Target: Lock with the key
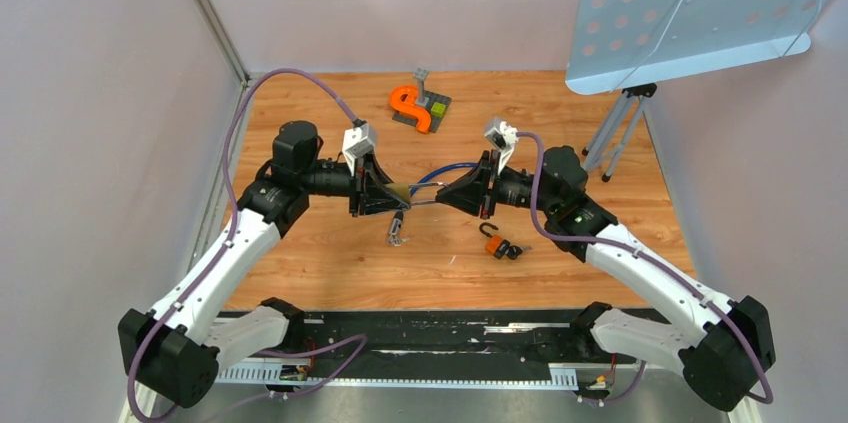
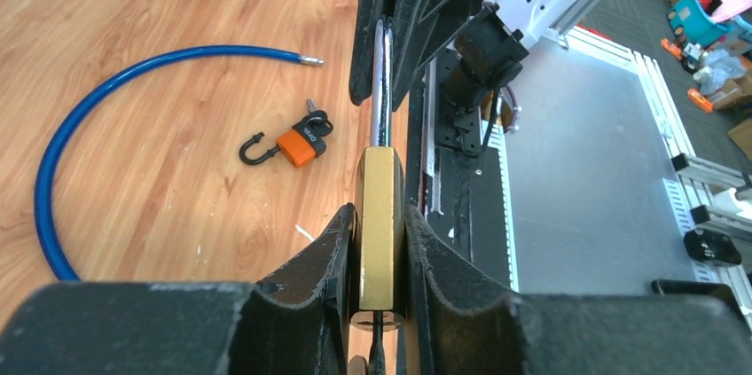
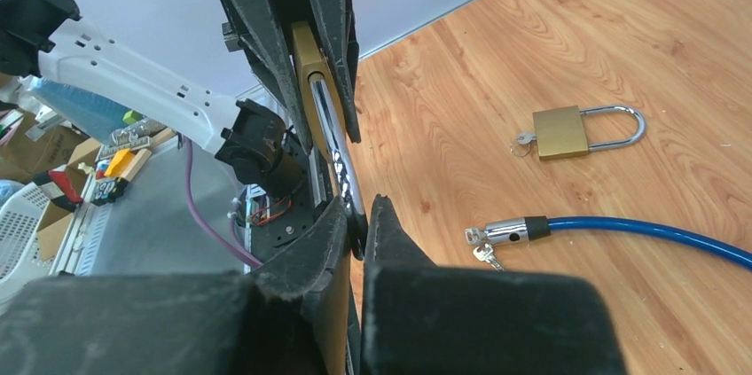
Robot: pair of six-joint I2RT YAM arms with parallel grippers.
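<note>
A brass padlock (image 2: 379, 224) is held in the air between the two arms. Around its body, my left gripper has a finger against each side. My right gripper is shut on the silver shackle (image 3: 337, 144), at the end away from the body. From above, the left gripper (image 1: 404, 196) and right gripper (image 1: 441, 197) face each other across the shackle. Whether the shackle is latched, and whether a key sits in the lock's underside, cannot be told. A second brass padlock (image 3: 560, 133) lies on the table with keys beside its body.
An orange padlock (image 2: 301, 144) with an open black shackle lies on the table. Also there is a blue cable lock (image 3: 621, 224) with keys at its silver end (image 3: 507, 231). An orange-and-grey piece (image 1: 417, 109) stands at the back; tripod legs (image 1: 618, 128) are at the right.
</note>
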